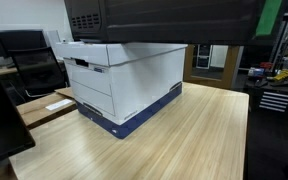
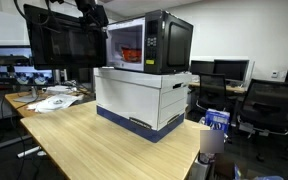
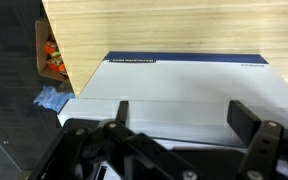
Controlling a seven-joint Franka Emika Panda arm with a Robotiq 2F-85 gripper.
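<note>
In the wrist view my gripper stands open, its dark fingers [image 3: 242, 122] wide apart with nothing between them. Below it shows the white box [image 3: 184, 85] with its blue base edge. A black microwave [image 2: 174, 42] rests on a white box [image 2: 144, 95] in exterior view 2, its door [image 2: 56, 55] swung out to the left. Something red [image 2: 131, 55] lies inside the microwave. Part of the arm [image 2: 89, 12] shows above the open door; the fingertips cannot be made out there.
The wooden table [image 2: 104, 145] is bare in front of the box. A blue-and-white carton [image 2: 216, 122] stands by its right side. In the wrist view, an open cardboard box [image 3: 52, 55] and a blue cloth [image 3: 52, 98] lie beyond the table edge.
</note>
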